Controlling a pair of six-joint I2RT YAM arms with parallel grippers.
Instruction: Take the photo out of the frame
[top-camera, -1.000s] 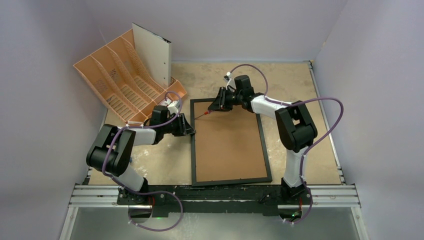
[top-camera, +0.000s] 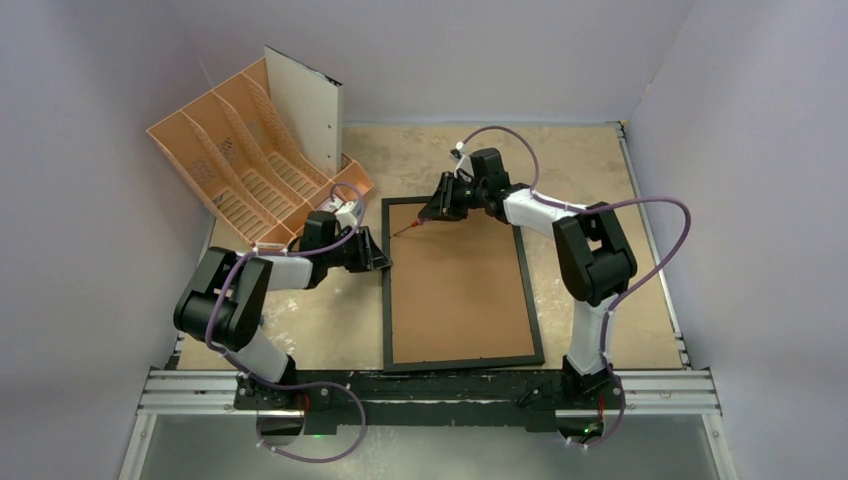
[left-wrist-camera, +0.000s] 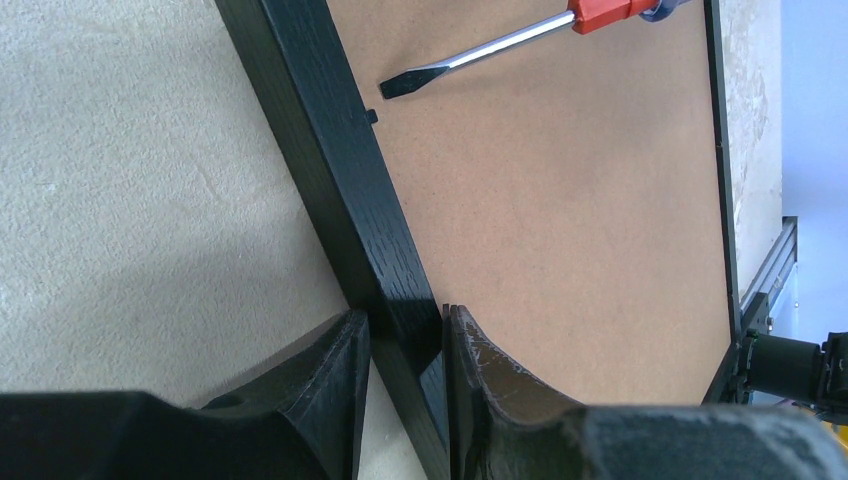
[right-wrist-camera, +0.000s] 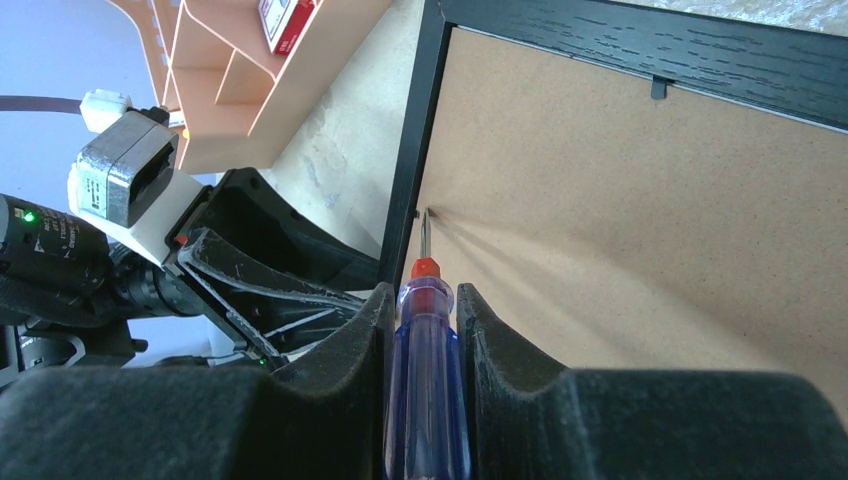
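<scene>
The black picture frame (top-camera: 387, 320) lies face down on the table, its brown backing board (top-camera: 460, 300) showing; no photo is visible. My left gripper is shut on the frame's left bar (left-wrist-camera: 350, 170). My right gripper is shut on the clear blue handle of a red-collared screwdriver (right-wrist-camera: 426, 370), above the backing. In the left wrist view the flat screwdriver tip (left-wrist-camera: 400, 84) is close to a small black tab (left-wrist-camera: 372, 116) at the bar's inner edge. Whether the tip touches the board is unclear. Another tab (right-wrist-camera: 659, 88) pokes out from a neighbouring bar.
An orange compartment organizer (top-camera: 235, 150) stands at the back left, with a white panel (top-camera: 305, 110) upright in it. A small red box (right-wrist-camera: 285, 22) sits in one of its compartments. Table space to the right of the frame is bare.
The screwdriver tip has shifted slightly right, away from the left bar, along with my right gripper. The left gripper and the frame look unmoved.
</scene>
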